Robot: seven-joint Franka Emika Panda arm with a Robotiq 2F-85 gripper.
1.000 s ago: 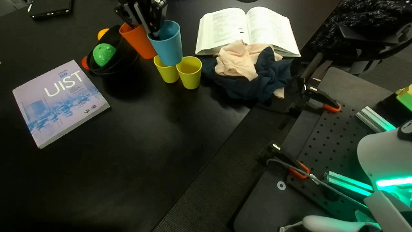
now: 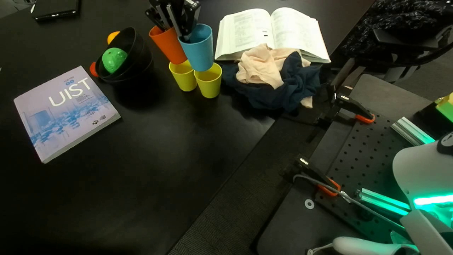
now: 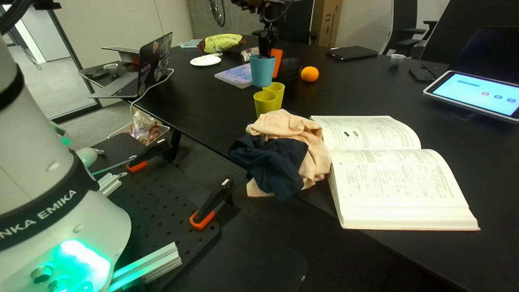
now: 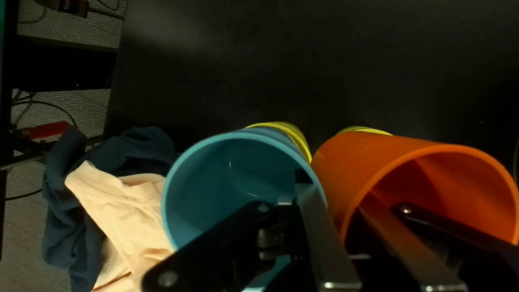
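Note:
A blue cup (image 2: 201, 49) and an orange cup (image 2: 167, 44) hang side by side in my gripper (image 2: 175, 30). One finger reaches into each cup, so the fingers are shut on their neighbouring walls. In the wrist view the blue cup (image 4: 209, 180) is left and the orange cup (image 4: 374, 151) leans to the right. Below them two yellow cups, the left (image 2: 183, 75) and the right (image 2: 208, 81), stand upright on the table. The blue cup's base overlaps the yellow rims in exterior view 1; whether they touch I cannot tell.
Dark and peach cloths (image 2: 261, 68) lie crumpled right of the yellow cups, against an open book (image 2: 293, 32). Tilted black bowls (image 2: 133, 53) with a green fruit (image 2: 113, 59) stand to the left, near a UIST book (image 2: 63, 112). The table's front area is clear.
In exterior view 1 my gripper has shifted right with the blue and orange cups. The blue cup has moved from over the left yellow cup towards the right one. The yellow cups have stayed put.

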